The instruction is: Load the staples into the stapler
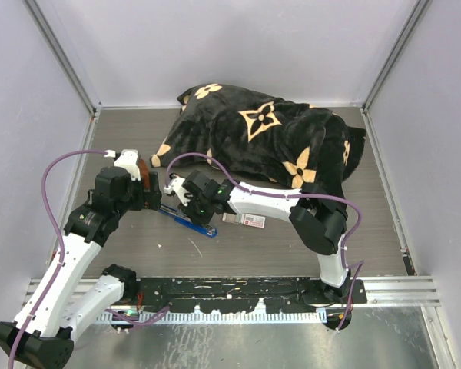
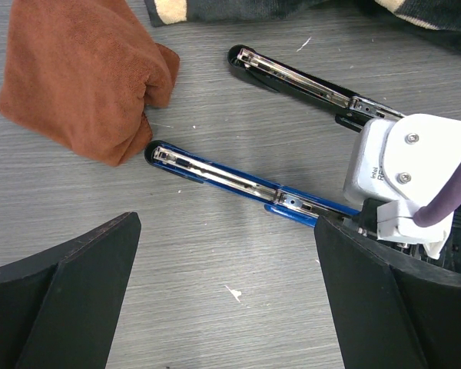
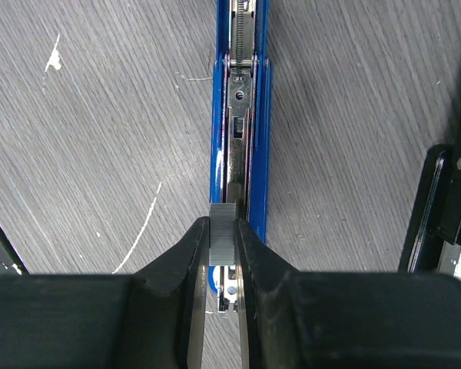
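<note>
The blue stapler (image 3: 261,165) lies opened out flat on the table, its metal channel facing up. A grey strip of staples (image 3: 223,237) sits between the fingertips of my right gripper, which is closed around it just over the stapler's channel. Whether the strip touches the channel cannot be told. In the left wrist view the same stapler (image 2: 223,178) runs diagonally, its right end hidden behind the right arm. My left gripper stands open and empty, off to the stapler's left side in the top view.
A second, black stapler (image 2: 292,81) lies opened behind the blue one. A brown cloth (image 2: 84,77) is at the left, and a dark patterned blanket (image 1: 253,138) fills the back. The staple box (image 1: 253,221) lies right of the blue stapler. The table's front right is clear.
</note>
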